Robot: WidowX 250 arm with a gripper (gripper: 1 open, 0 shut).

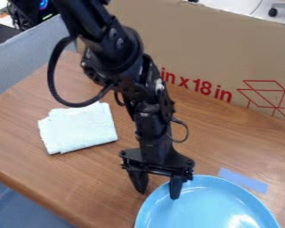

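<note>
My black gripper [158,185] points down at the near part of the wooden table [38,178], its two fingers apart. The right finger is over the upper-left rim of a light blue plate [216,214], and the left one is over the wood just outside it. I see nothing held between them. A folded white cloth [76,129] lies on the table to the left of my arm.
A large cardboard box [228,53] stands along the back. A strip of blue tape [244,179] lies just behind the plate. Bare wood is free left of the gripper and behind the plate.
</note>
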